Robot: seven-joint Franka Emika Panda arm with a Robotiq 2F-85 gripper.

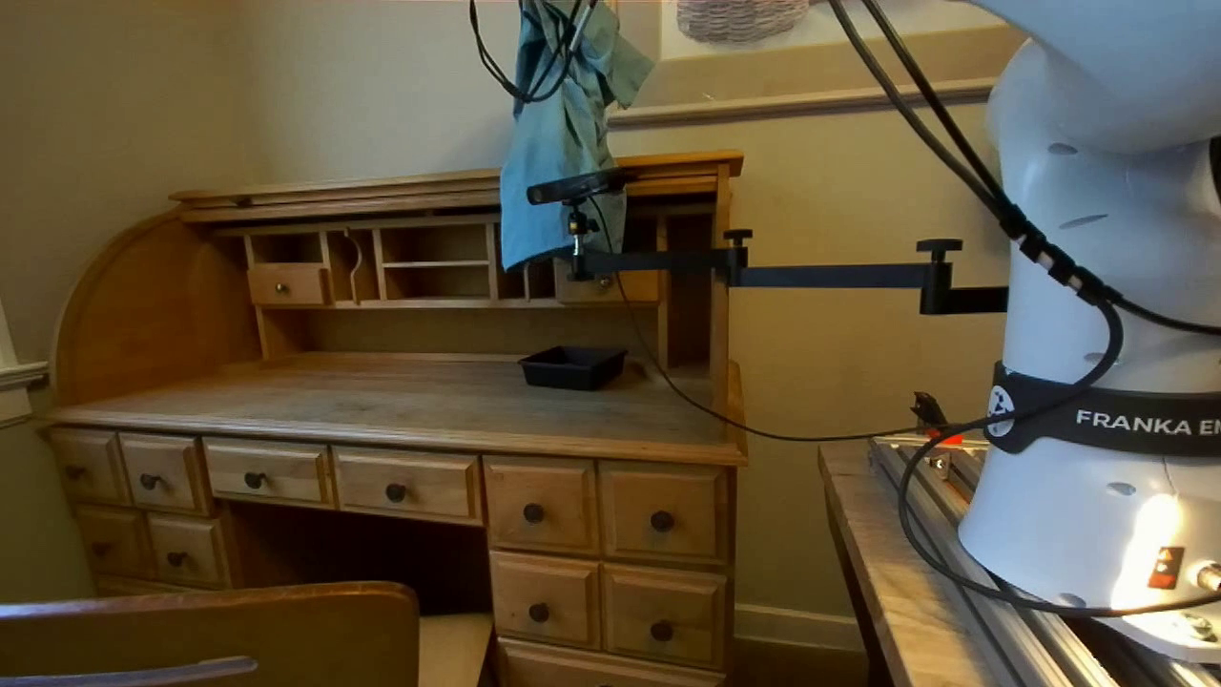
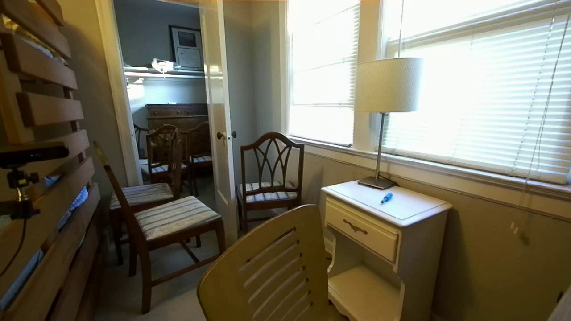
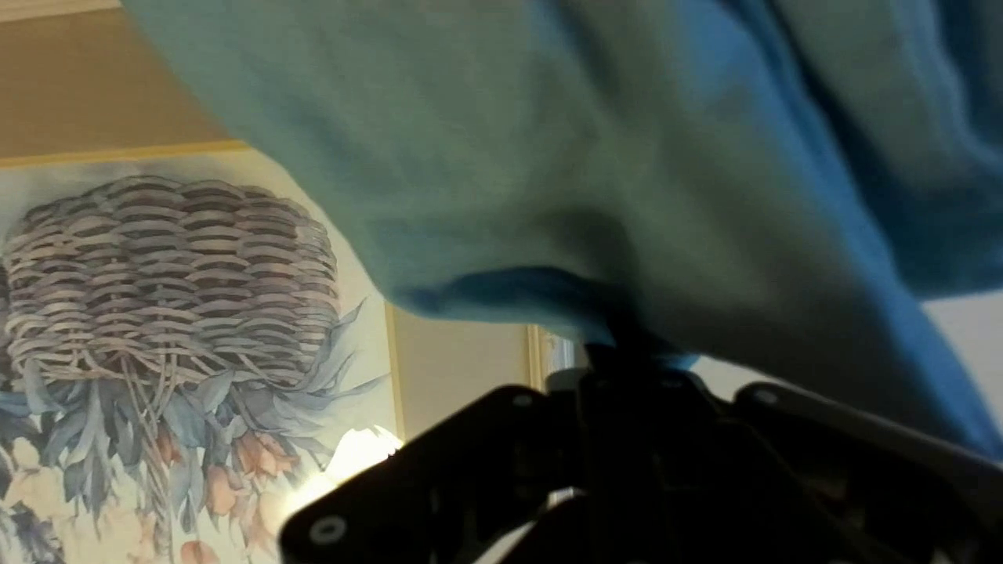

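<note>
A blue-green cloth [image 1: 557, 149] hangs in long folds in front of the desk's upper shelves in exterior view 1. Its upper end runs out of the top of that view. In the wrist view the cloth [image 3: 526, 169] fills the upper middle and right, gathering down to the fingertips. My gripper is shut there, with the thin cloth pinched between its fingers. The exact grip point is dark and partly hidden. Cables cover part of the cloth's top in exterior view 1.
A roll-top desk [image 1: 263, 395] bears a black tray [image 1: 572, 367]; its top is otherwise clear. A camera [image 1: 578, 187] on a black bar [image 1: 830, 276] stands before the cloth. A wooden chair [image 1: 217, 630] is at front left. The white nightstand [image 2: 385, 200] holds a lamp [image 2: 389, 85].
</note>
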